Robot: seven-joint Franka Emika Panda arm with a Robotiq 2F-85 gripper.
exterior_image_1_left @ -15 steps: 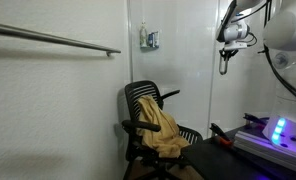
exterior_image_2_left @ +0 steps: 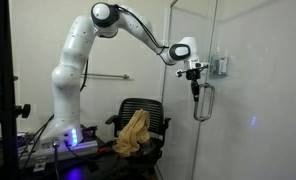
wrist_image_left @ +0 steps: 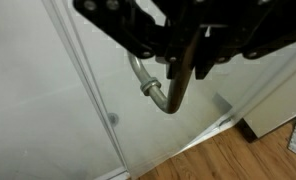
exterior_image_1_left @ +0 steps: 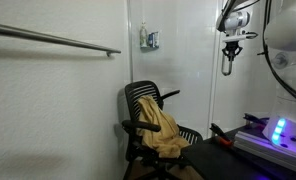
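A D-shaped metal handle (exterior_image_2_left: 211, 104) is fixed to the clear glass door (exterior_image_2_left: 243, 120) in exterior view 2. My gripper (exterior_image_2_left: 196, 86) is at the handle's upper part, shut on its bar. From exterior view 1 the handle (exterior_image_1_left: 227, 66) hangs just under the gripper (exterior_image_1_left: 231, 50) at the upper right. In the wrist view the handle's lower bend (wrist_image_left: 172, 108) comes out from between the dark fingers and runs to a mount on the glass. The fingers hide the gripped stretch of bar.
An office chair (exterior_image_2_left: 158, 128) with a tan cloth (exterior_image_2_left: 134, 132) over it stands near the arm's base. Bottles (exterior_image_1_left: 149, 40) sit on a small wall shelf. A towel bar (exterior_image_1_left: 58, 40) runs along the wall. Wooden floor (wrist_image_left: 223, 160) shows below the door.
In exterior view 1 the gripper and the handle have shifted slightly right together. The chair and cloth have stayed put.
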